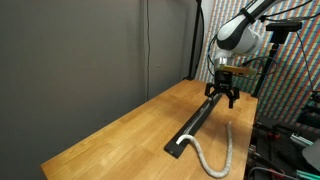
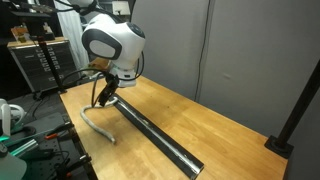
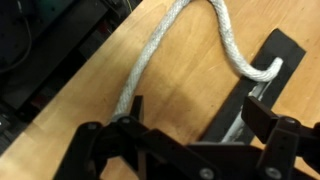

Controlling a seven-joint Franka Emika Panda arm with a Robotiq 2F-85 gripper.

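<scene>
A white rope (image 1: 206, 164) lies curved on the wooden table, one end resting on the near end of a long black strip (image 1: 188, 135). In exterior view 2 the rope (image 2: 94, 125) runs in front of the arm, beside the strip (image 2: 160, 140). My gripper (image 1: 221, 97) stands open over the table near the strip's far end, nothing visible between its fingers. In the wrist view the rope (image 3: 150, 48) loops beyond the fingers (image 3: 130, 108), with one end on the black strip (image 3: 262, 85) at the right. Part of the rope is hidden behind the left finger.
Bare wooden table (image 1: 110, 135) spreads widely on the side of the strip away from the rope. A dark stand with cables (image 1: 285, 145) is at the table's edge. A grey wall panel (image 1: 90, 60) rises behind the table.
</scene>
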